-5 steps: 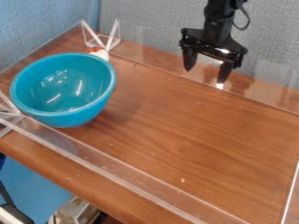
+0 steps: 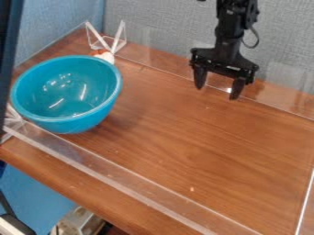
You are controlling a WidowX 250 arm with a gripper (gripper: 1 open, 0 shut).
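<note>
The black robot gripper [image 2: 218, 81] hangs at the back of the wooden table, a little right of centre, against the grey wall. Its two fingers point down and stand open, and I see nothing held between them. A large teal bowl [image 2: 73, 101] sits at the left of the table, well apart from the gripper. Behind the bowl is a small white and orange object [image 2: 106, 57], too small to make out.
White wire-like frames [image 2: 106, 37] stand at the back left and left edge. Clear panels edge the wooden table [image 2: 208, 156], whose middle and right are bare. Blue material and metal fittings show below at the lower left.
The gripper has shifted slightly downward, with little sideways movement. The bowl and the other objects have not moved.
</note>
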